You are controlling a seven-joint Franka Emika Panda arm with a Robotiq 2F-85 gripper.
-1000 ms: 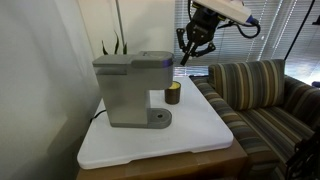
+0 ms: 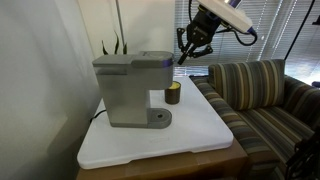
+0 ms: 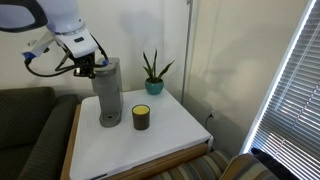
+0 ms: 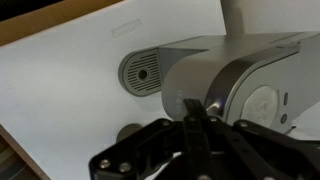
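A grey pod coffee maker stands upright on a white tabletop. Its head juts out over a round drip tray. My gripper is shut, and nothing shows between its fingers. In the wrist view the fingertips overlap the front of the machine's head, by the silver lid rim; whether they touch it I cannot tell. From the first exterior view, the gripper hangs just beyond the head at about its top height. A dark mug with a yellow inside sits beside the machine, partly hidden by the gripper in the wrist view.
A potted plant in a teal pot stands at the table's back. A striped couch lies beyond the table edge. The tabletop in front of the machine is clear. A dark cord runs behind the machine.
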